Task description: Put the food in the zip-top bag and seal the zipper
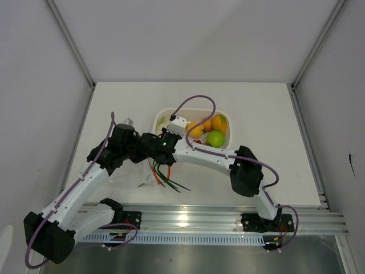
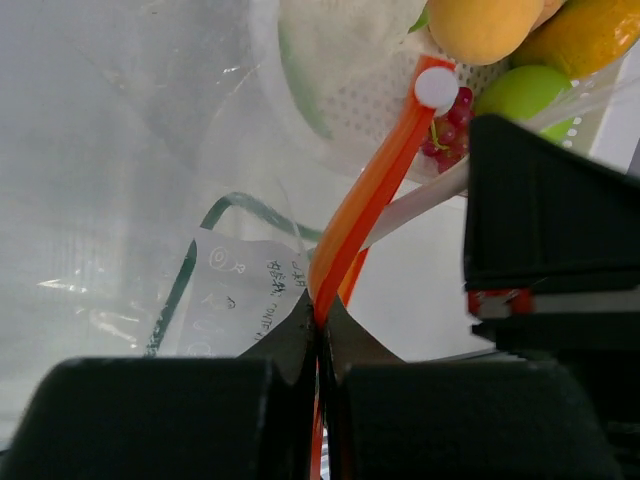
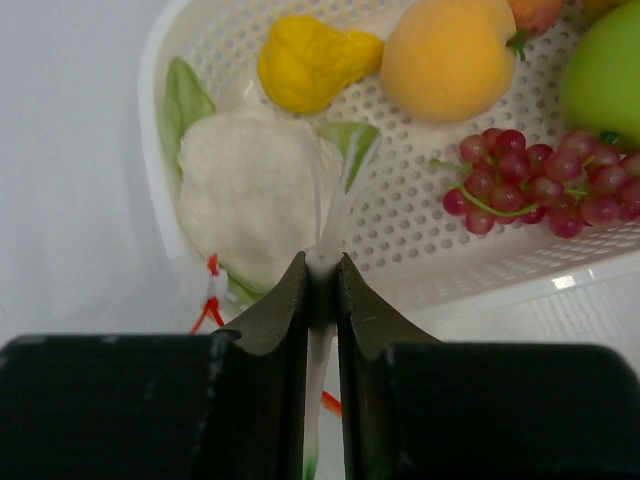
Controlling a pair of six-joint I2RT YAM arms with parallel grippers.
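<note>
The clear zip top bag (image 2: 150, 130) with a paper label (image 2: 240, 300) lies spread in the left wrist view. My left gripper is shut on an orange zipper strip (image 2: 370, 190) of the bag. My right gripper is shut on the white stalk of a green onion, over the basket's near rim. The food sits in a white basket (image 3: 155, 120): yellow pepper (image 3: 305, 65), peach (image 3: 440, 55), green apple (image 3: 610, 75), grapes (image 3: 540, 185) and cauliflower (image 3: 250, 190).
The two arms meet closely over the front left of the table. Green onion leaves and orange strands hang below them in the top view. The table's right side and back are clear.
</note>
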